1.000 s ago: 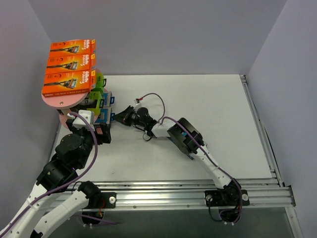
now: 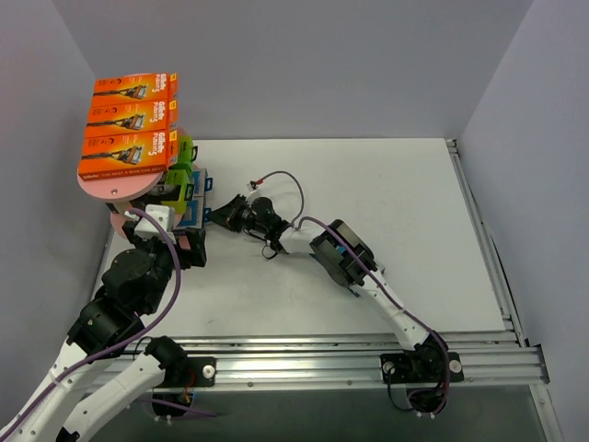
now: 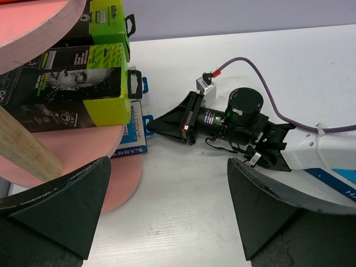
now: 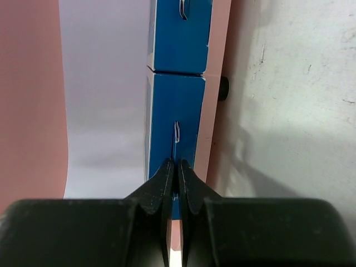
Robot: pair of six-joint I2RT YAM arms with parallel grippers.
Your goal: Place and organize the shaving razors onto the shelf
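Observation:
A round tiered pink shelf (image 3: 114, 192) stands at the left. Three orange razor boxes (image 2: 127, 155) lie side by side on its top, and green-and-black boxes (image 3: 105, 111) sit on the tier below. Lower down are two blue boxes (image 4: 177, 100), end faces almost flush with each other at the shelf's edge. My right gripper is shut on the hanging tab of the nearer blue box, its tips close to the box's face. Beside the shelf's front my left gripper stands open and empty.
Another blue box (image 3: 336, 181) lies on the white table under the right arm (image 2: 299, 241), mostly hidden by it. A wooden post (image 3: 28, 144) holds up the shelf's tiers. The table's back and right (image 2: 414, 212) are clear.
My right gripper has moved slightly left, toward the shelf, and the blue box it holds has slid further in, closer to level with its neighbour. The left arm is still.

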